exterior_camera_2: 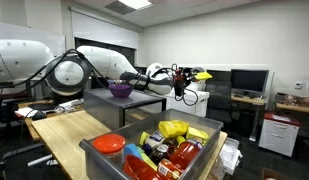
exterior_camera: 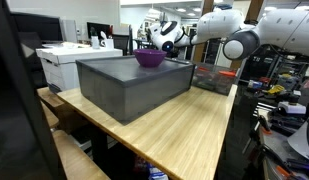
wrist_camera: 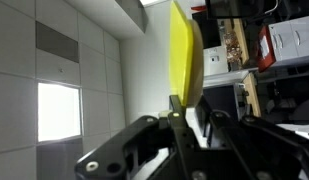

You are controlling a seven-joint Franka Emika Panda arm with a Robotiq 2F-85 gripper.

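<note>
My gripper (exterior_camera_2: 192,77) is raised high at the end of the outstretched arm, shut on a yellow object (exterior_camera_2: 203,75). In the wrist view the yellow object (wrist_camera: 181,55) looks long and narrow, rising from between the fingertips; I cannot tell exactly what it is. A purple bowl (exterior_camera: 150,57) rests on the grey box (exterior_camera: 124,93), and the same bowl (exterior_camera_2: 120,89) shows behind the arm from the other side. Well below the gripper stands an open grey bin (exterior_camera_2: 112,173) filled with colourful items, among them a yellow piece (exterior_camera_2: 173,128) and a red round one (exterior_camera_2: 108,143).
The wooden table (exterior_camera: 174,135) has a wide bare area in front of the grey box. Monitors (exterior_camera_2: 249,82) and white cabinets (exterior_camera_2: 279,135) stand behind the bin. A small white basket (exterior_camera_2: 230,154) is beside it.
</note>
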